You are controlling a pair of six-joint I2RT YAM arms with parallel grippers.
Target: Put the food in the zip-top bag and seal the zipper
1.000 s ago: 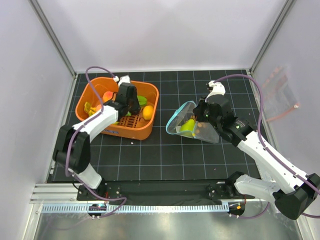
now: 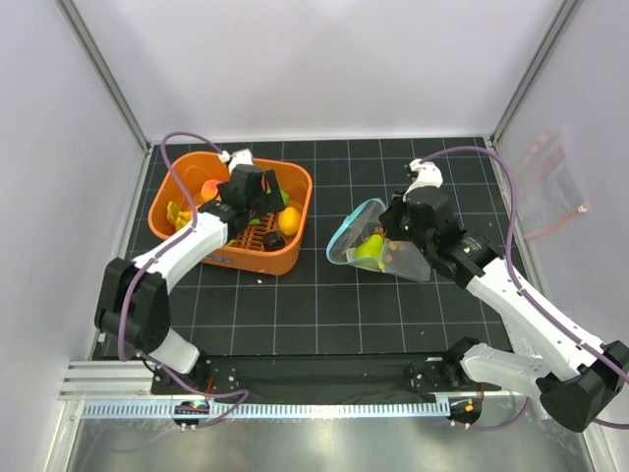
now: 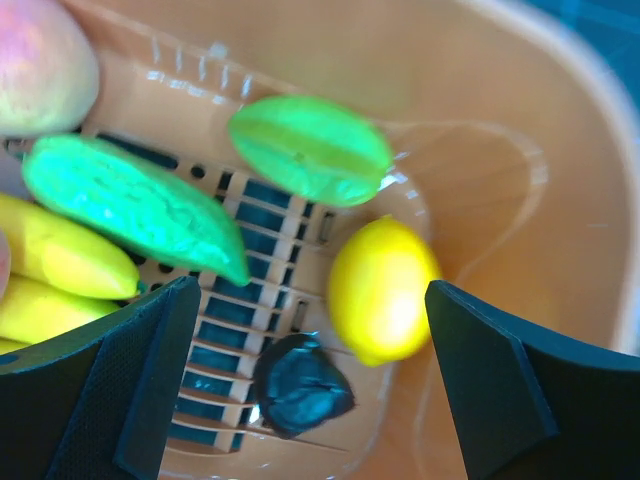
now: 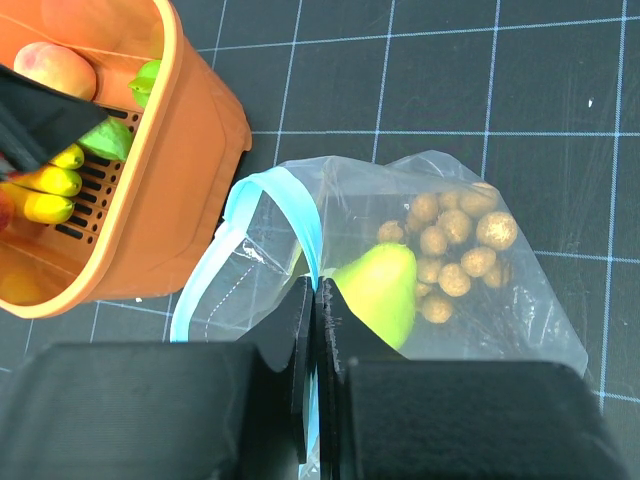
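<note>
My left gripper is open over the orange basket [image 2: 221, 258], nothing between its fingers. Below it lie a green cucumber-like item [image 3: 130, 205], a green starfruit-like item [image 3: 310, 150], yellow bananas [image 3: 60, 250], a peach [image 3: 40, 65], a lemon [image 3: 380, 285] and a dark item [image 3: 300, 385]. My right gripper is shut on the blue zipper edge of the clear bag [image 4: 540, 310], holding it partly open. Inside the bag are a green pear [image 4: 380, 285] and several small brown balls [image 4: 455, 225].
The dark gridded mat [image 2: 305, 315] is clear in front of the basket and bag and between them toward the back. White walls bound the workspace at the sides and back.
The left arm has shifted slightly within the basket area from where it was about a second ago. The right arm and bag have not moved.
</note>
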